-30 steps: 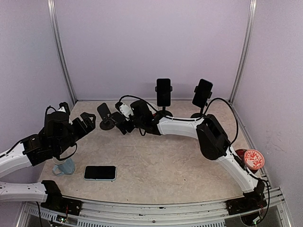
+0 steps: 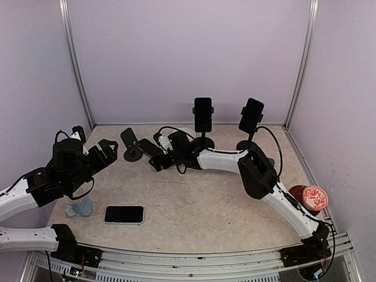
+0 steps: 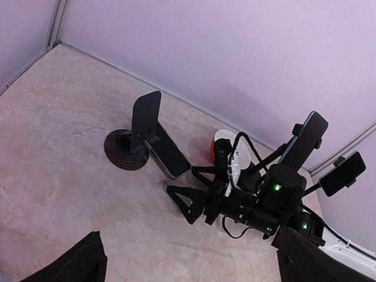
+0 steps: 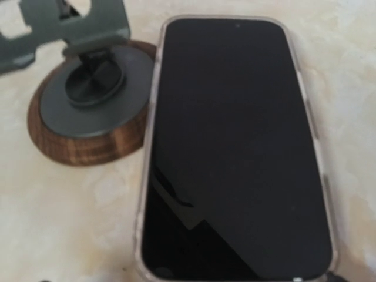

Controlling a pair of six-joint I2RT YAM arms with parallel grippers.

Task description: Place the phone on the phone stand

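Observation:
A phone in a pale case lies flat, screen up, at the back left of the table, beside a low phone stand (image 2: 132,147) with a round wooden base; in the left wrist view the phone (image 3: 169,154) partly sits behind the stand's plate. My open right gripper (image 2: 161,161) is at the phone's near right end, with nothing seen held; its fingers are hardly visible in its own wrist view. My left gripper (image 2: 106,153) hangs open over the left side of the table.
Two taller stands (image 2: 203,114) with black upright devices stand at the back right. A second phone (image 2: 124,214) lies at front left near a blue mug (image 2: 79,207). A red round item (image 2: 315,198) is at the right edge. The middle is clear.
My right gripper has moved a little rightward and down in the top view, away from the stand, showing more of the phone. The left arm looks unchanged.

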